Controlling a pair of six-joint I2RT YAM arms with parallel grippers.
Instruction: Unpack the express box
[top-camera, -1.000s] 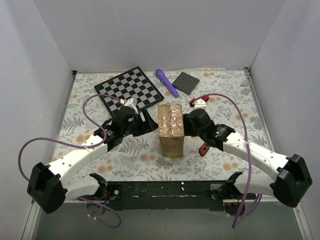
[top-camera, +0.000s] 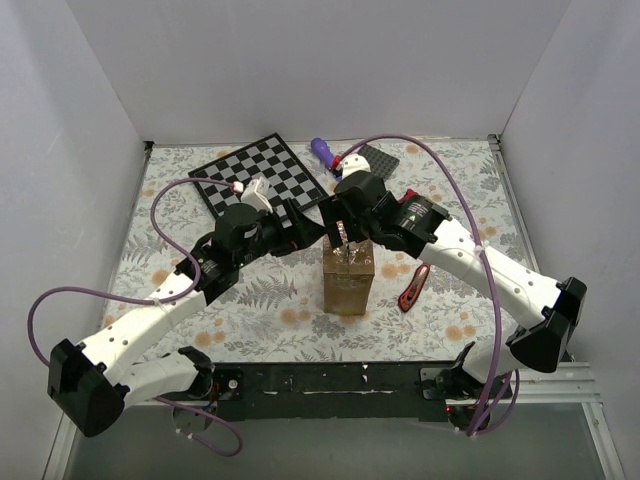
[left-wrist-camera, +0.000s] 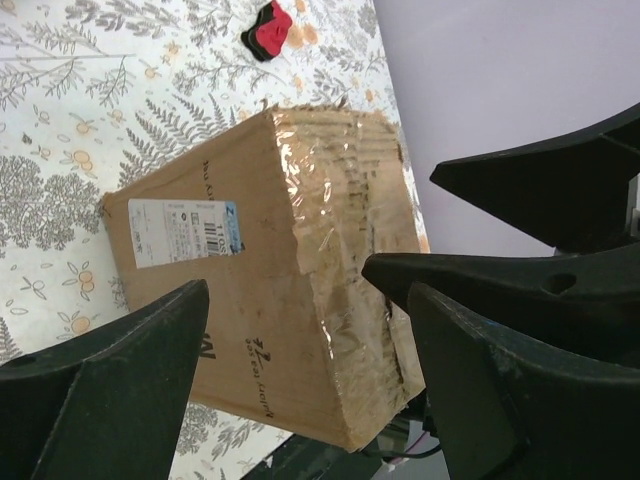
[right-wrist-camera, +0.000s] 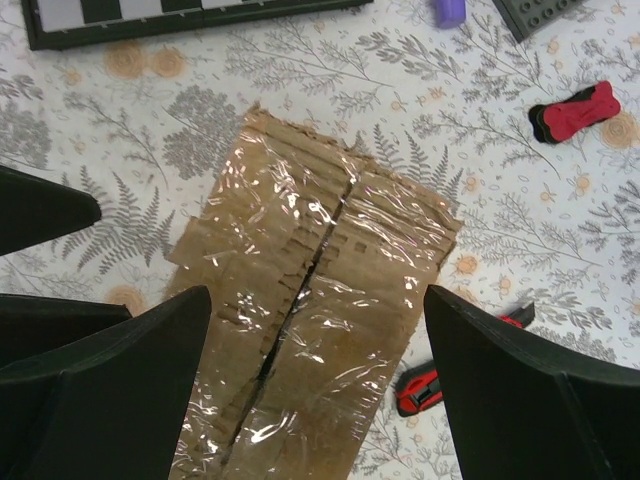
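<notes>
A brown cardboard box (top-camera: 347, 287), glossy with clear tape, stands upright on the patterned cloth. Along its top (right-wrist-camera: 345, 330) runs a dark seam between the flaps; whether the tape there is cut through, I cannot tell. My left gripper (top-camera: 312, 226) is open at the box's upper left, and in the left wrist view the labelled side of the box (left-wrist-camera: 235, 260) shows between its spread fingers. Over the top, my right gripper (top-camera: 338, 222) hangs open with nothing held. It hides the back of the box top from above.
A red box cutter (top-camera: 413, 288) lies right of the box. Behind are a checkered board (top-camera: 262, 172), a purple stick (top-camera: 320, 150), a dark grey pad (top-camera: 380, 160) and a small red-black item (right-wrist-camera: 575, 112). Both grippers are very near each other. The front cloth is clear.
From the box's right side, my right gripper has risen and moved left over its top. My left gripper has shifted slightly right and up. The box sits a little further right.
</notes>
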